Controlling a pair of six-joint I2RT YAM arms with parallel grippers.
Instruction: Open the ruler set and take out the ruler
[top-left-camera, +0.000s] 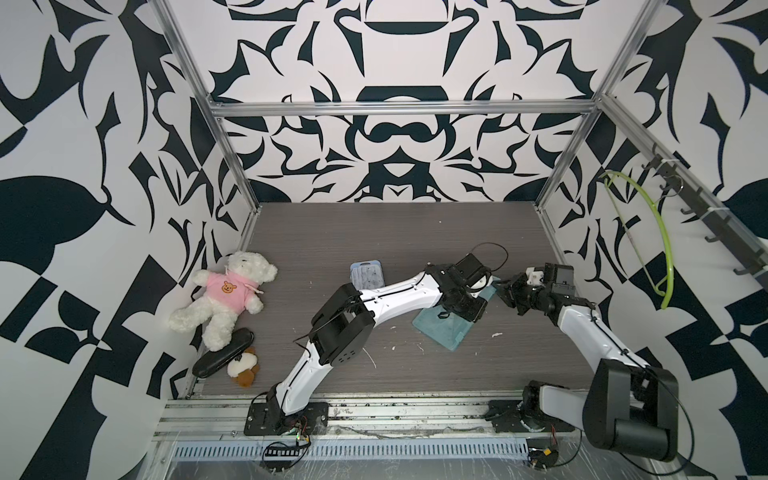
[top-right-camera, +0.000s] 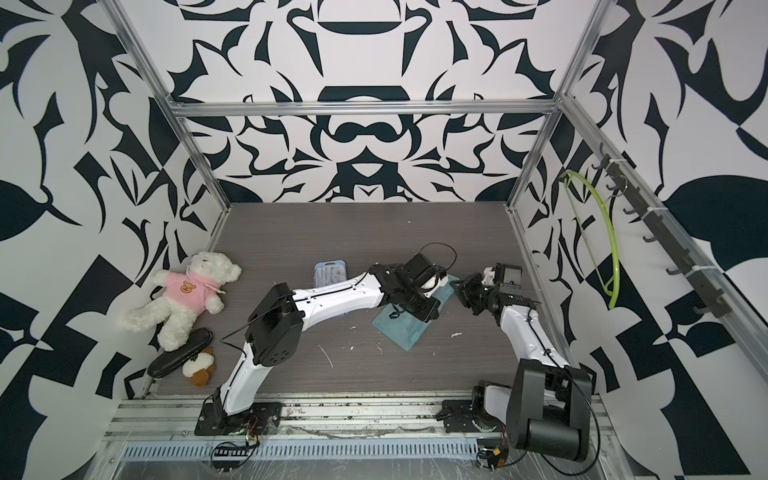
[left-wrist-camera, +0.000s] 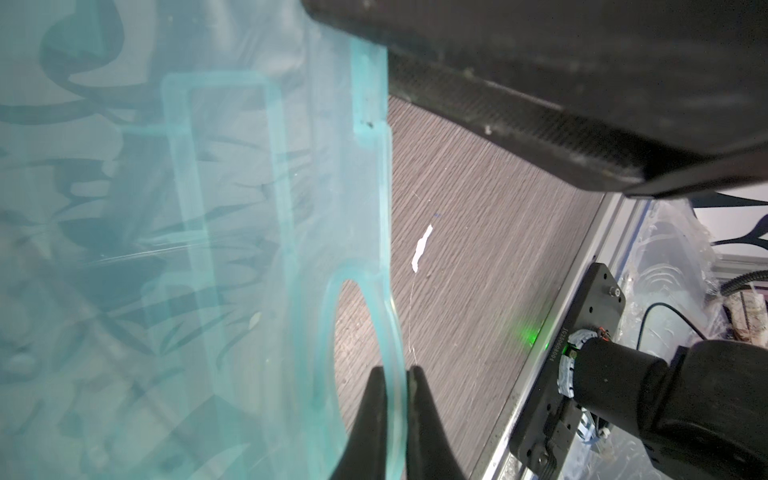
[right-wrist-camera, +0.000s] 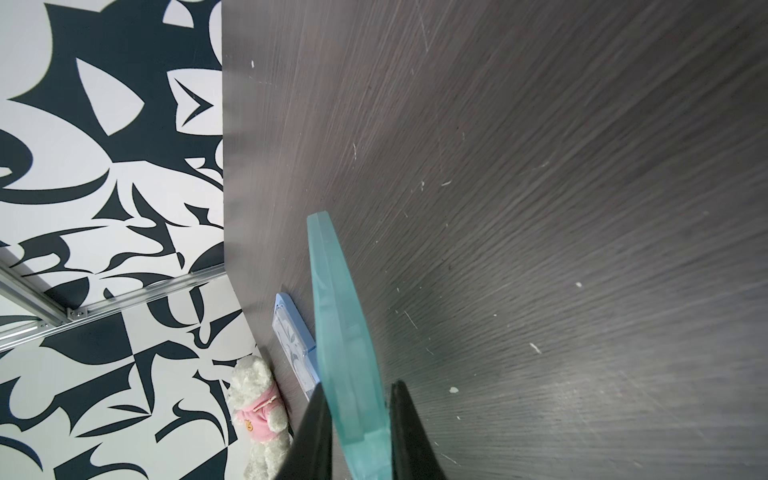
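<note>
The translucent teal ruler set pouch hangs between my two grippers at the centre right. My left gripper is shut on its edge beside an oval cutout, and pale ruler outlines show through the plastic in the left wrist view. My right gripper is shut on the pouch's other end, seen edge-on as a teal strip in the right wrist view. Both arms meet over the pouch in the top views, and the left gripper covers part of it there.
A pale blue case lies left of the pouch. A white teddy bear, a black case and a small brown toy are at the left. The back of the table is clear.
</note>
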